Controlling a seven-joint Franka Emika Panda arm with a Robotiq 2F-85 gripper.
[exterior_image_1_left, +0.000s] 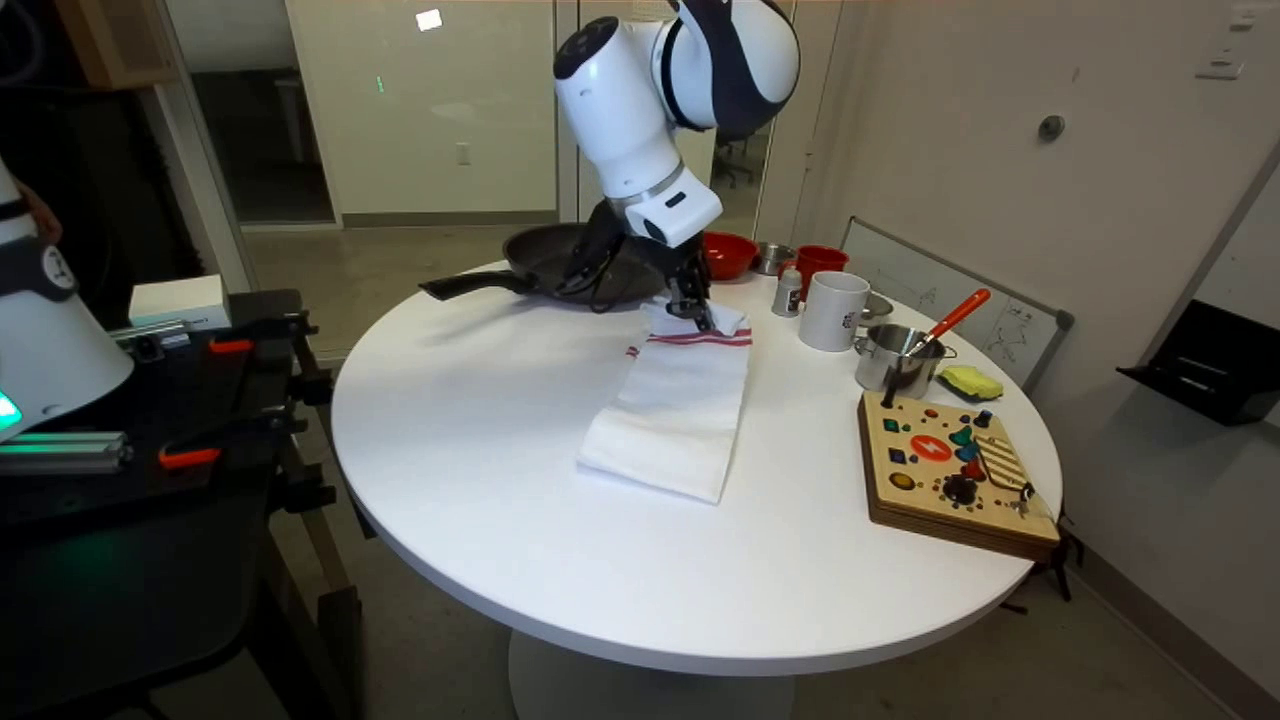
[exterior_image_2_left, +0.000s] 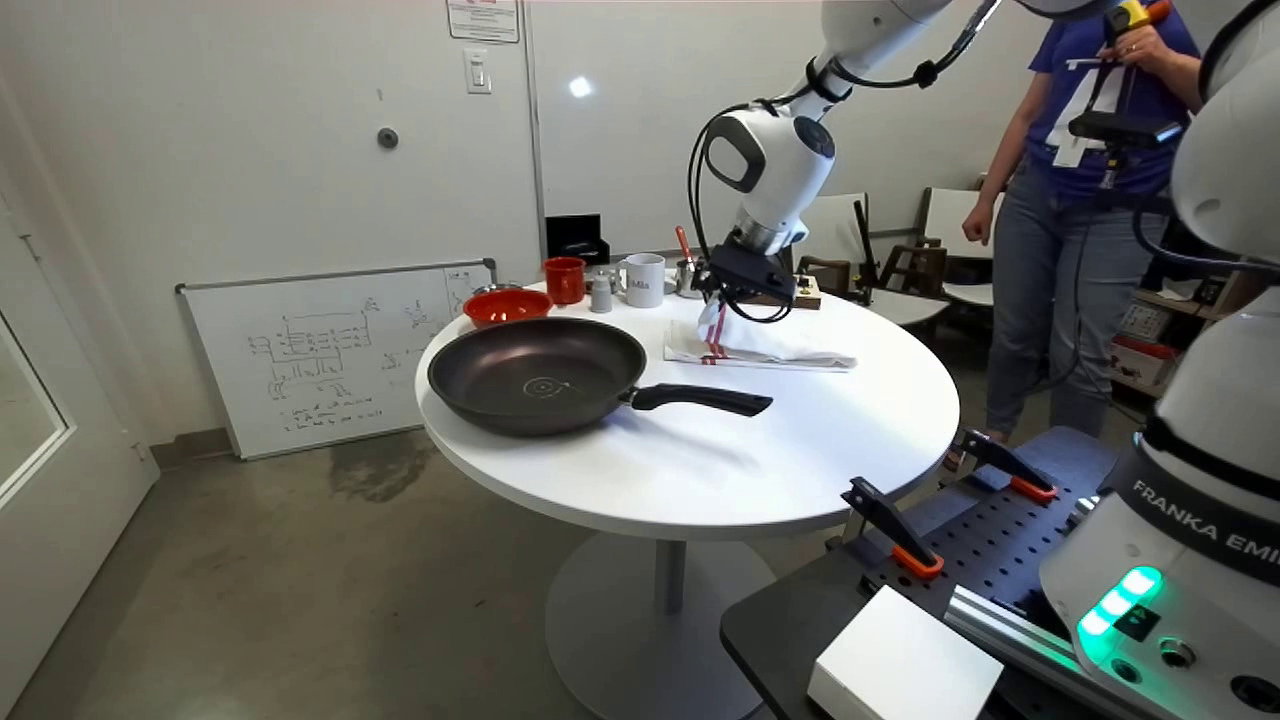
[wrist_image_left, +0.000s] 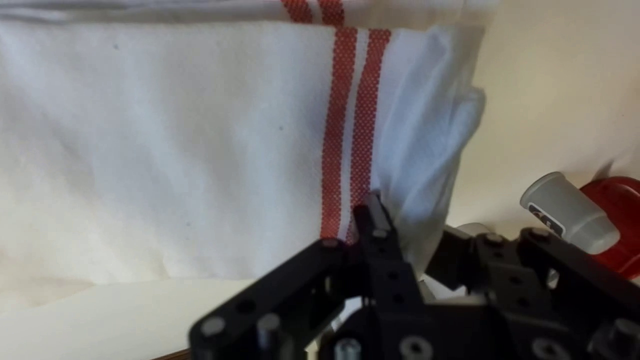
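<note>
A white towel with red stripes (exterior_image_1_left: 674, 414) lies folded in a long strip on the round white table, its far end raised at my gripper (exterior_image_1_left: 699, 326). In the wrist view, the gripper is shut on the striped end of the towel (wrist_image_left: 240, 138), where the cloth bunches into creases between the fingers. From the second exterior view, that end of the towel (exterior_image_2_left: 780, 342) rises under the gripper (exterior_image_2_left: 734, 294), while the rest rests on the table.
A black frying pan (exterior_image_2_left: 540, 372) sits close to the gripper. A grey-white shaker (exterior_image_1_left: 787, 292), a white mug (exterior_image_1_left: 834, 311), a metal pot (exterior_image_1_left: 897, 360) and a wooden busy board (exterior_image_1_left: 948, 474) line the right side. The table's front (exterior_image_1_left: 540, 564) is clear.
</note>
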